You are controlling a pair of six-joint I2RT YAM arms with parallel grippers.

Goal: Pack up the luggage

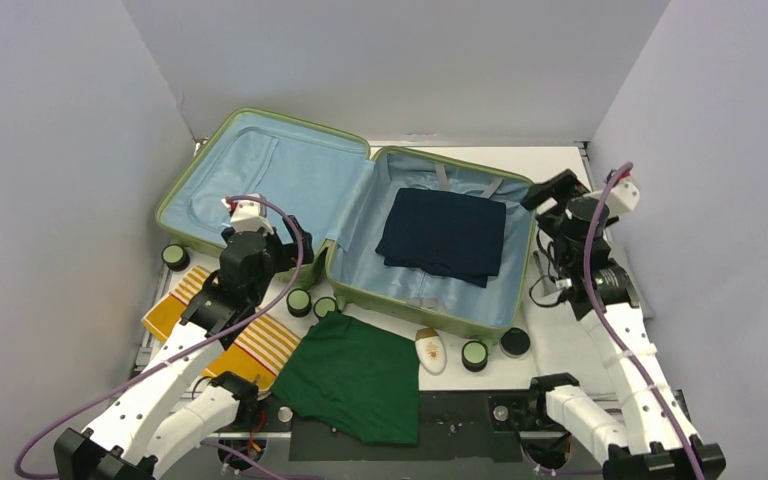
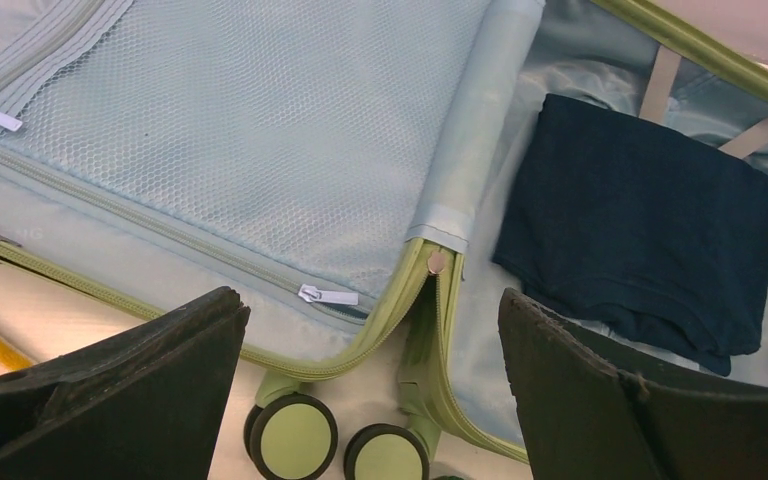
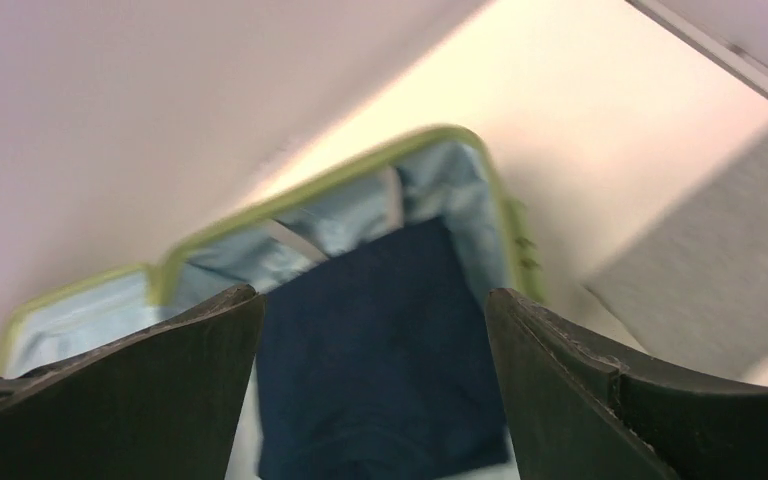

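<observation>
The light-blue-lined green suitcase point(image 1: 360, 280) lies open, its lid half point(image 1: 305, 160) on the left. Folded dark navy cloth point(image 1: 443, 235) rests flat in the deeper right half. Over the suitcase's front edge near the hinge hovers my left gripper point(image 1: 298, 245), open and empty; the cloth shows beyond its right finger point(image 2: 600, 400). My right gripper point(image 1: 548, 190) is open above the suitcase's right edge, with nothing held. In the right wrist view, blurred by motion, the cloth point(image 3: 370, 350) appears below and between the fingers. A green garment point(image 1: 355, 380) and a yellow-striped towel point(image 1: 255, 350) lie in front.
A white bottle with a brown cap point(image 1: 430, 352) lies before the suitcase, near its wheels point(image 1: 474, 355). Grey material point(image 1: 572, 350) covers the table at right, partly behind my right arm. Pale walls enclose the back and sides.
</observation>
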